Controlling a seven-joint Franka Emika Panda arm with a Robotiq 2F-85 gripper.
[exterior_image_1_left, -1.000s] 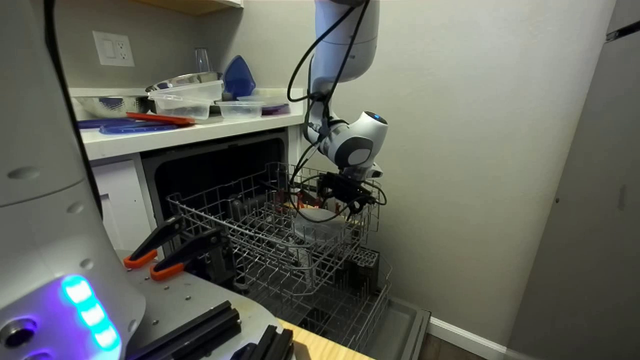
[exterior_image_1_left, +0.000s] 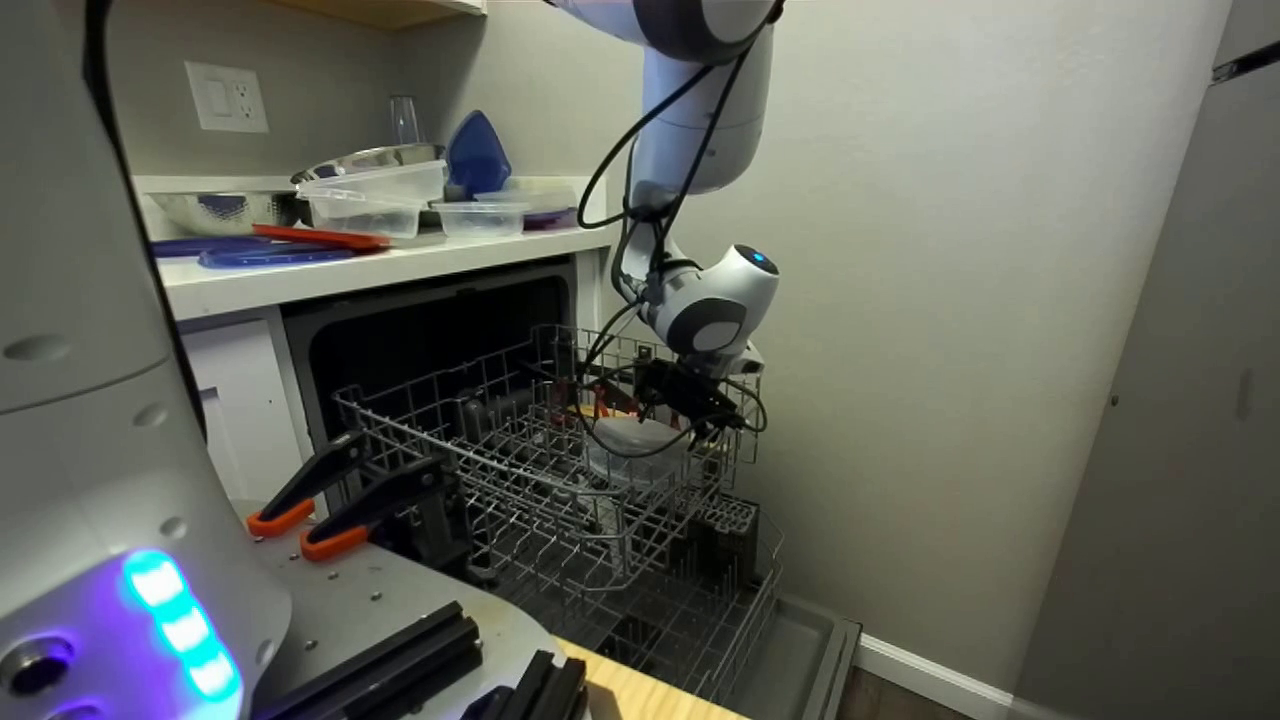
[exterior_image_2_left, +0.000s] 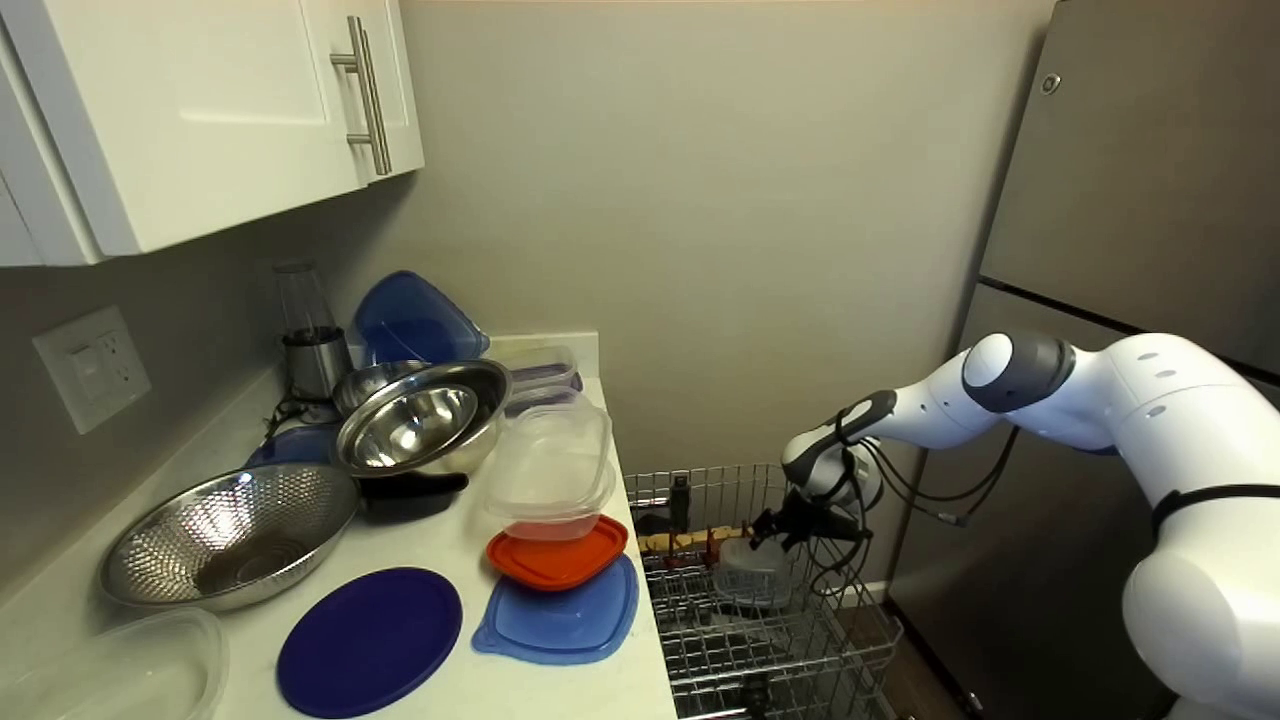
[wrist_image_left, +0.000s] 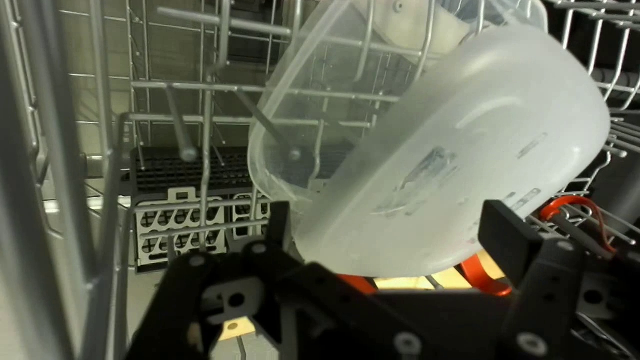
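A translucent plastic container (wrist_image_left: 456, 150) leans tilted in the upper dishwasher rack, and a clearer plastic piece (wrist_image_left: 288, 138) is beside it at its upper left in the wrist view. My gripper is open, its two black fingertips (wrist_image_left: 507, 231) wide apart. The container's lower part shows in the gap between them; whether a finger touches it I cannot tell. From the side, the gripper (exterior_image_1_left: 696, 402) is low over the rack's right part, just above and beside the pale container (exterior_image_1_left: 633, 446). In the second exterior view the container (exterior_image_2_left: 752, 571) sits just below the gripper.
Metal tines of the upper rack (exterior_image_1_left: 480, 462) surround the container. Red-handled items (wrist_image_left: 480, 276) lie close to the fingers. Below is the lower rack with a cutlery basket (exterior_image_1_left: 726, 540). Bowls, lids and tubs crowd the counter (exterior_image_2_left: 504, 672). A wall stands behind the racks.
The arm and gripper have come down slightly toward the rack and the container. The container looks unmoved.
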